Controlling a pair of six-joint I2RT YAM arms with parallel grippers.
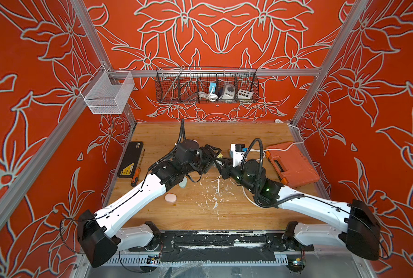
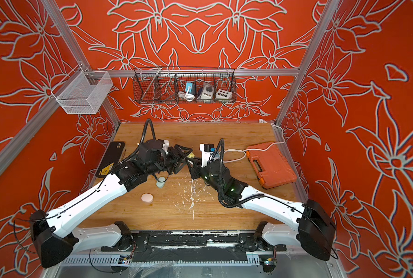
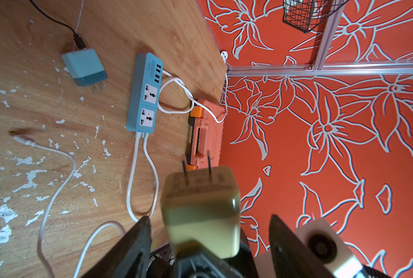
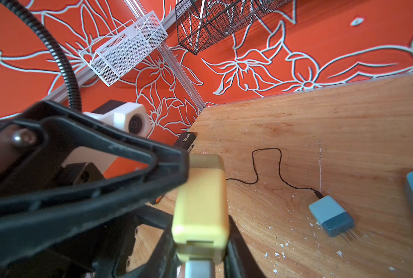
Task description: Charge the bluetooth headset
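A pale yellow charger (image 3: pixel 201 213) with two prongs hangs between the grippers. My right gripper (image 1: pixel 220 162) is shut on it. My left gripper surrounds it, fingers apart at either side in the left wrist view. On the table lie a blue power strip (image 3: pixel 141 92), a second blue-and-white charger (image 3: pixel 84 67) with a black cable, and a loose white cable (image 3: pixel 53 199). I cannot make out the headset.
An orange toolbox (image 1: pixel 293 164) is at the right, a black box (image 1: pixel 129 157) and screwdriver at the left. Wire baskets (image 1: pixel 206 83) hang on the walls. The table's back is mostly clear.
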